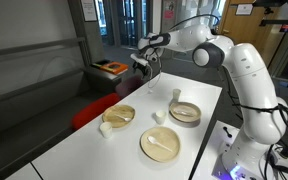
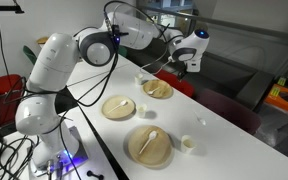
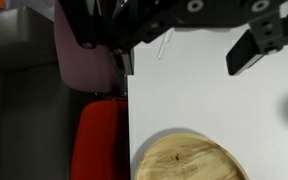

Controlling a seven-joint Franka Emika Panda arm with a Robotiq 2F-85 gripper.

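My gripper [image 1: 137, 66] is at the far end of the table, held above its surface, and its arm reaches over from the right. In the wrist view the gripper is open, its dark fingers wide apart with bare white table between them. A thin pale outline [image 3: 165, 44] lies near the left finger; what it is I cannot tell. Below the fingers a round wooden plate [image 3: 189, 160] is partly in view. In exterior view 2 one plate [image 2: 149, 149] holds a pale spoon [image 2: 147, 142].
White cups [image 2: 188, 143] [image 2: 152, 109] stand among the plates, with another cup [image 2: 139, 78] farther back. Further plates are a pale one [image 2: 118, 106] and a wooden one [image 2: 158, 90]. Red and dark seats [image 1: 89, 113] line one table edge. The table's near part is bare.
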